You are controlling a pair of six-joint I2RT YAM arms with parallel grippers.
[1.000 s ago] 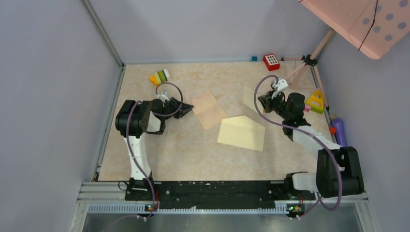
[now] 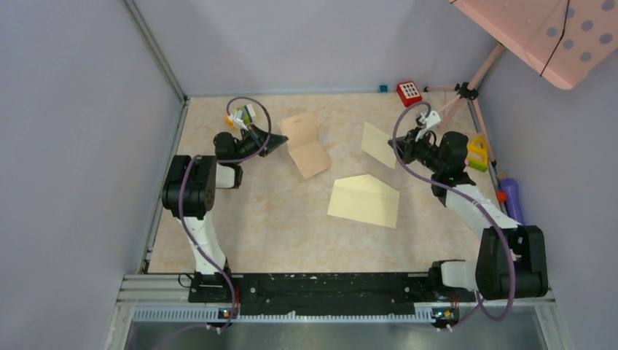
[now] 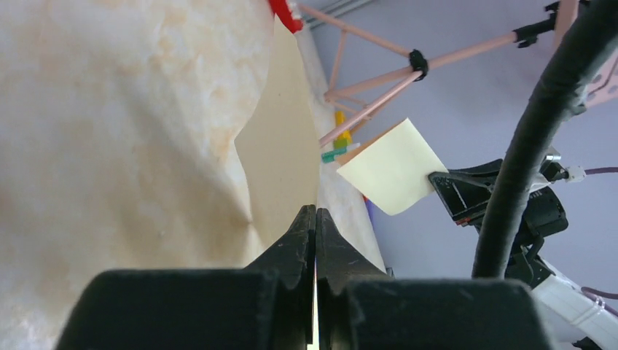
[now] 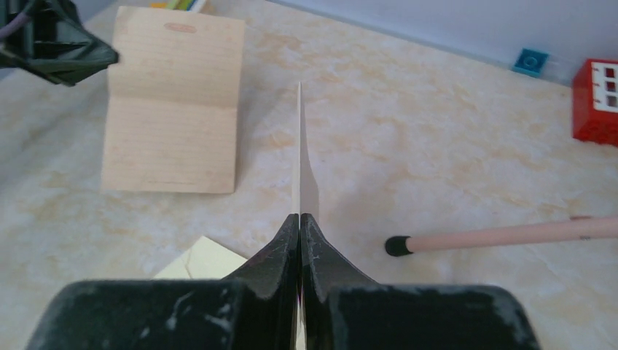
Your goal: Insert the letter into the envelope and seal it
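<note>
A pale-yellow envelope (image 2: 363,205) with a pointed top edge lies flat on the table in the top view. My left gripper (image 2: 286,138) is shut on the left edge of a creased brown sheet (image 2: 307,142). In the right wrist view the sheet's far part is tilted up, with an oval mark near its top edge. My right gripper (image 2: 392,142) is shut on a smaller pale-yellow sheet (image 2: 377,144), held tilted behind the envelope and apart from it. In the right wrist view this yellow sheet (image 4: 306,175) stands nearly edge-on between the fingertips.
A red block (image 2: 409,93) and a small blue block (image 2: 383,88) sit along the back edge. Pink stand legs (image 2: 453,109), a yellow triangle (image 2: 477,151) and a purple cylinder (image 2: 511,200) occupy the right side. Front-left table is bare.
The left gripper has moved back, lifting the brown sheet, which was flatter. The right gripper has risen with the yellow sheet.
</note>
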